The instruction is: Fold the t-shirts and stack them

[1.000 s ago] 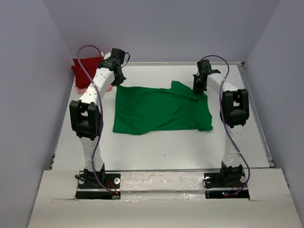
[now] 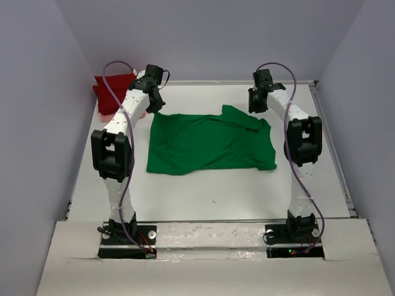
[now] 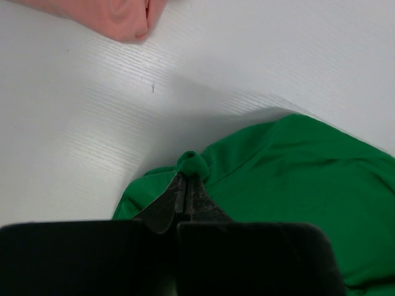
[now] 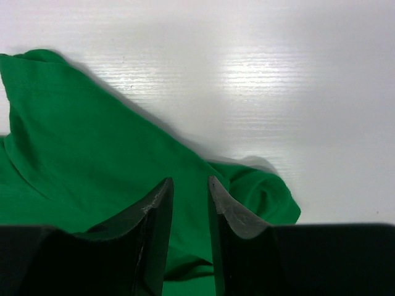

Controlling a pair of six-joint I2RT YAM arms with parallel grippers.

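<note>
A green t shirt [image 2: 210,145] lies spread across the middle of the white table, its upper right part folded over on itself. At its upper left corner my left gripper [image 2: 158,110] is shut on a small pinch of the green cloth [image 3: 192,163], as the left wrist view shows. My right gripper [image 2: 258,111] hovers just off the shirt's upper right edge. It stands open, its two fingers [image 4: 162,213] apart above the green fabric [image 4: 111,148] with none of it between them.
Folded red cloth [image 2: 114,91] sits at the back left behind my left arm, with a pink cloth [image 3: 117,15] under or beside it. Bare white table [image 2: 210,197] lies in front of the shirt and behind it.
My right gripper has opened and shifted slightly up and away from the shirt's upper right edge. The left gripper has come down a touch, still at its corner. The shirt looks the same.
</note>
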